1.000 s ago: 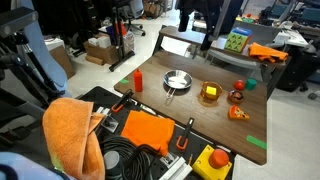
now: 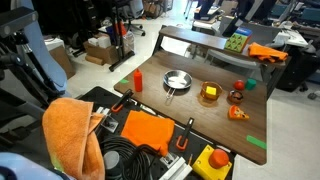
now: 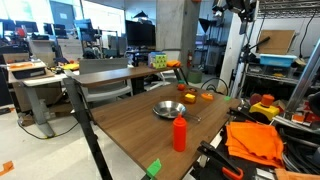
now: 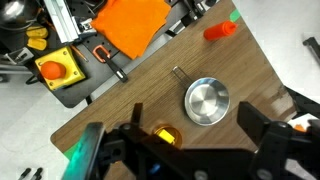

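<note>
My gripper is open above the wooden table, with nothing between its fingers; in exterior view 1 the arm shows only partly at the top edge. A silver pan with a handle (image 2: 177,79) rests on the table (image 2: 190,115). Beside it stands a round brown dish holding a yellow block (image 2: 210,91). In the wrist view the pan (image 4: 207,101) lies between and ahead of the fingers, and the yellow block (image 4: 165,135) shows near the left finger. A red bottle (image 3: 179,131) stands upright near the table's corner. An orange toy piece (image 2: 238,113) lies toward the right.
Small red and green items (image 2: 236,97) sit at the table's right. Behind is a raised shelf (image 2: 205,38) bearing a green-and-yellow box (image 2: 237,41) and an orange cloth (image 2: 266,52). A yellow box with a red knob (image 2: 213,160) stands off the front edge. Much of the front tabletop is clear.
The gripper has moved up and away from over the pan and dish, toward the top of exterior view 1. The objects on the table look unmoved.
</note>
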